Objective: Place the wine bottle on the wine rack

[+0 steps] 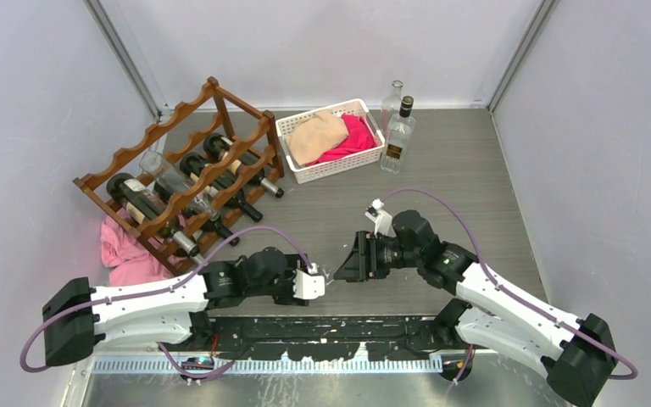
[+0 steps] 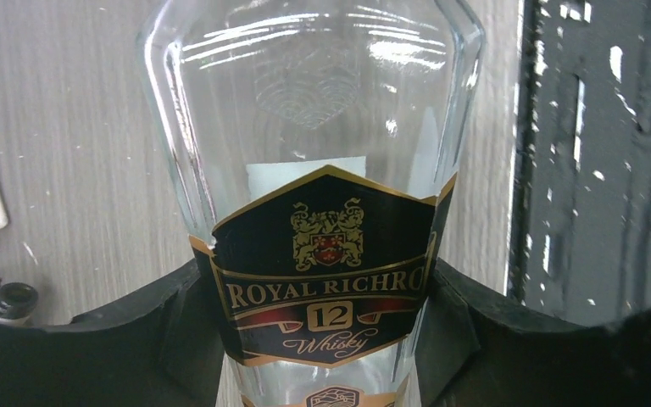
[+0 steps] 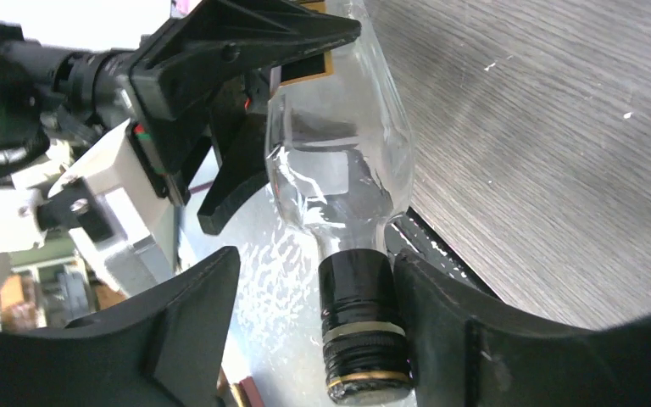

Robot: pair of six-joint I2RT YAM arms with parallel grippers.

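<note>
A clear glass bottle (image 2: pixel 322 85) with a black "Royal Richro" whisky label is held off the table between my two arms. My left gripper is shut on its body, a finger against each side of the label. In the right wrist view, the bottle's black-capped neck (image 3: pixel 358 297) lies between the fingers of my right gripper. That gripper is open: a gap shows left of the neck, while the other finger sits close against it. The wooden wine rack (image 1: pixel 258 136) stands at the left, bearing several bottles. From above, the grippers mostly hide the held bottle.
A white basket (image 1: pixel 331 170) with cloths stands at the back, two clear bottles (image 1: pixel 398 140) beside it. Pink cloth (image 1: pixel 127 259) lies by the rack. Bare table (image 1: pixel 466 186) spreads at the right.
</note>
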